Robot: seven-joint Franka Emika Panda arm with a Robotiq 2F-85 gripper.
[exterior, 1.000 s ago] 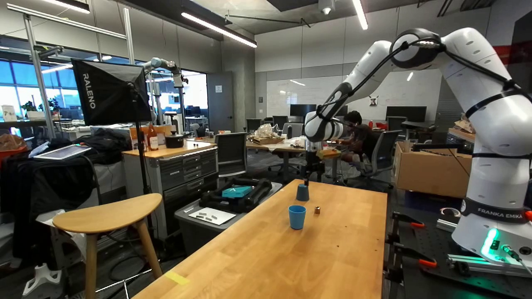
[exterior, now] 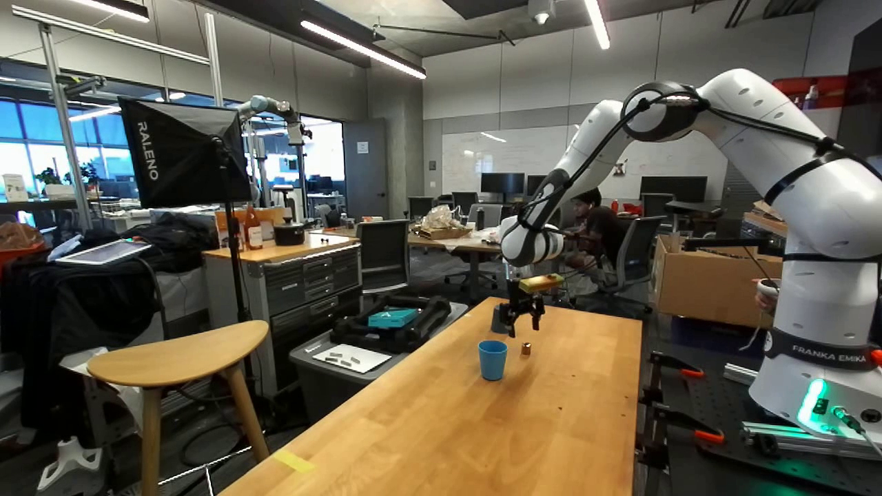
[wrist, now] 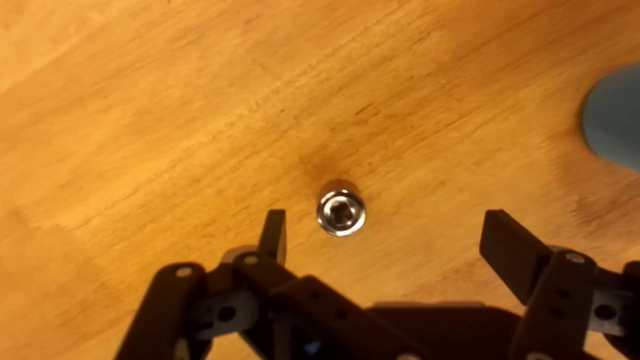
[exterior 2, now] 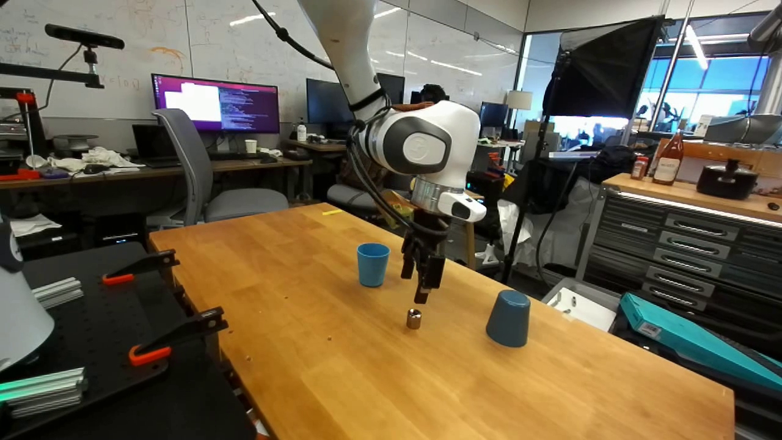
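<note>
A small shiny metal cylinder [wrist: 341, 212] with a hole in its top stands upright on the wooden table. My gripper [exterior 2: 423, 285] is open above it, pointing down, with nothing between its fingers. In the wrist view the cylinder lies ahead of the fingertips, nearer the left finger [wrist: 274, 234] than the right. An upright light-blue cup [exterior 2: 373, 265], open side up, stands on one side of the cylinder. On the other side a darker blue cup [exterior 2: 509, 319] rests upside down; in exterior view 1 the gripper partly covers it.
The wooden table [exterior: 463, 421] is otherwise mostly clear. Orange-tipped clamps [exterior 2: 157, 344] line its edge on the robot's side. Beyond the opposite edge sits a grey bin [exterior: 318, 388] with a teal box [exterior: 393, 318] on top.
My gripper has come lower and nearer the metal cylinder, and now partly hides the overturned cup in exterior view 1. Both cups and the cylinder have stayed put.
</note>
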